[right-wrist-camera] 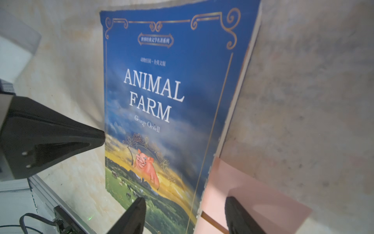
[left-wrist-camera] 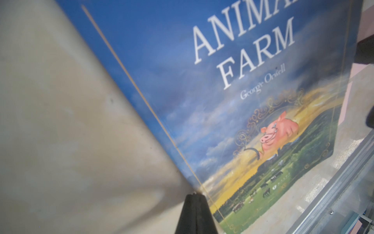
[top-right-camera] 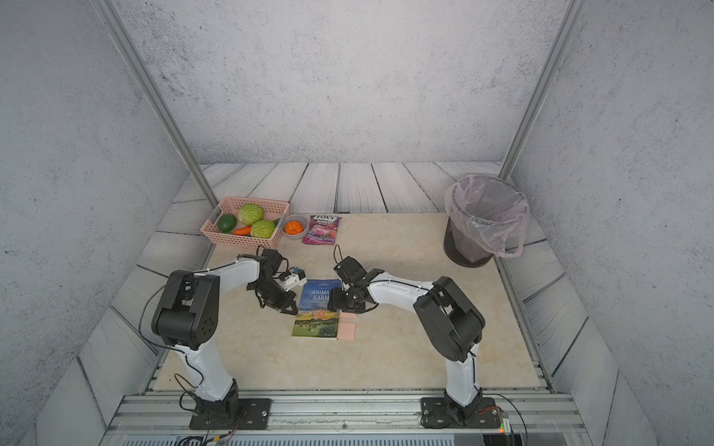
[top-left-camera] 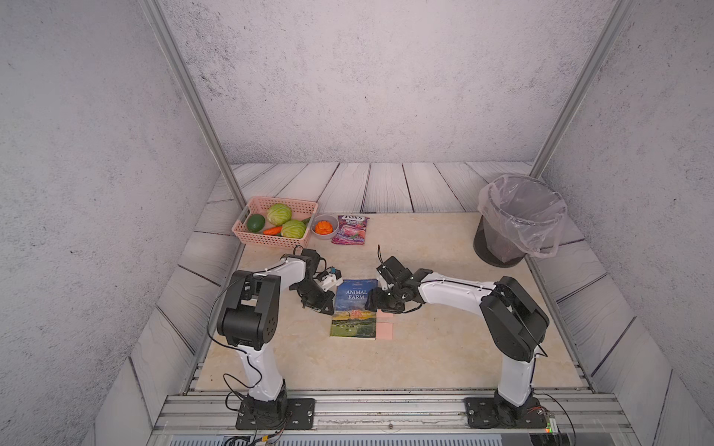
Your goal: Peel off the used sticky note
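The Animal Farm book (top-left-camera: 355, 312) lies flat mid-table, with pink sticky notes (top-left-camera: 384, 331) (right-wrist-camera: 253, 195) sticking out at its right edge. My left gripper (top-left-camera: 327, 308) is shut with nothing visible between its fingers, its tips (left-wrist-camera: 190, 210) at the book's left edge. My right gripper is part open over the book's right edge, one fingertip over the cover, the other over the pink notes, nothing seen held.
A pink basket of vegetables (top-left-camera: 245, 230), a bowl with orange pieces (top-left-camera: 324, 226) and a purple packet (top-left-camera: 349, 230) stand at the back left. A lined bin (top-left-camera: 520, 223) stands back right.
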